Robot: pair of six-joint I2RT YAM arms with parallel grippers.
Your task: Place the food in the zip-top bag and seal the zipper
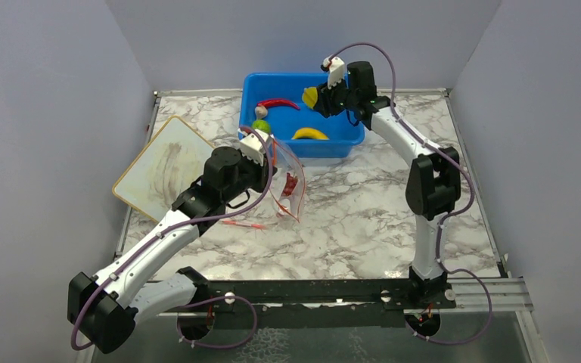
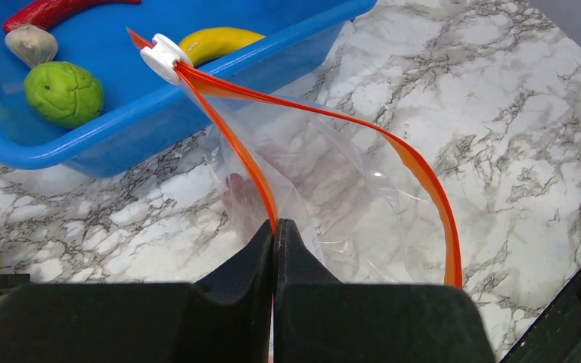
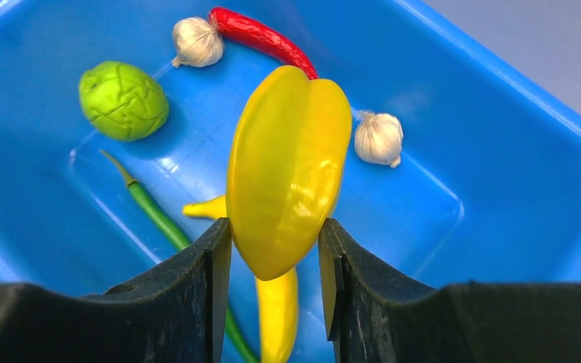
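A clear zip top bag (image 2: 325, 174) with orange zipper edges and a white slider (image 2: 165, 57) stands with its mouth spread. My left gripper is shut on one orange edge of it. Through the film, something red (image 1: 290, 184) shows inside the bag. Over the blue bin, my right gripper is shut on a yellow pepper (image 3: 291, 159), a finger on each side of its lower end. Still in the bin are a banana (image 3: 278, 318), a green chili (image 3: 155, 212), a green round vegetable (image 3: 123, 100), two garlic bulbs (image 3: 378, 138) and a red chili (image 3: 261, 36).
The blue bin (image 1: 325, 151) sits at the back of the marble table, its near wall close behind the bag. A cutting board (image 1: 168, 166) lies at left behind my left arm. To the right of the bag the table is clear.
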